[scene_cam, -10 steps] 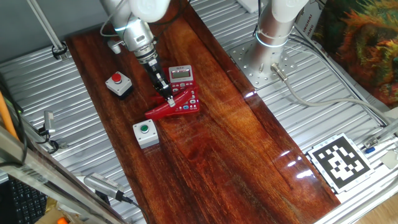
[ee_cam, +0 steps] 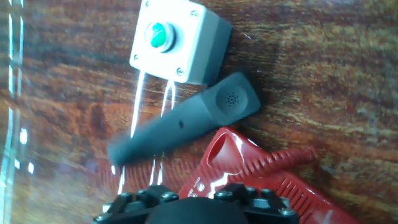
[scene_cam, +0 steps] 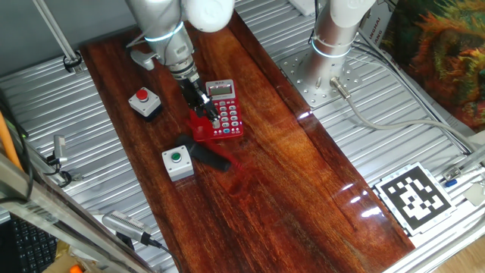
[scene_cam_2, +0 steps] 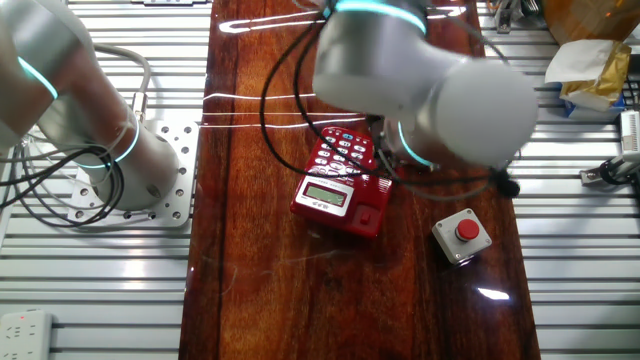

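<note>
A telephone handset (ee_cam: pixel 180 124) lies off its base with its dark, perforated inner side showing, slightly blurred. In exterior view 1 the handset (scene_cam: pixel 204 154) is beside the green-button box (scene_cam: pixel 177 161). The red phone base (scene_cam: pixel 225 114), with its keypad and display, rests on the wooden table. My gripper (scene_cam: pixel 214 121) points down over the lower part of the base, apart from the handset. No handset shows between its fingers, but their opening is unclear. In the wrist view the base (ee_cam: pixel 249 155) is partly hidden behind the gripper parts at the bottom.
A red-button box (scene_cam: pixel 144 101) stands left of the phone. The coiled red cord (ee_cam: pixel 273 162) crosses the base's edge. My own arm's base (scene_cam: pixel 322 76) is mounted to the right. The lower right of the wooden table (scene_cam: pixel 303 205) is clear.
The handset was at my gripper, red side up, above the base. Now it is apart from the gripper, dark side up, lower in the view beside the green-button box. The gripper has shifted slightly right.
</note>
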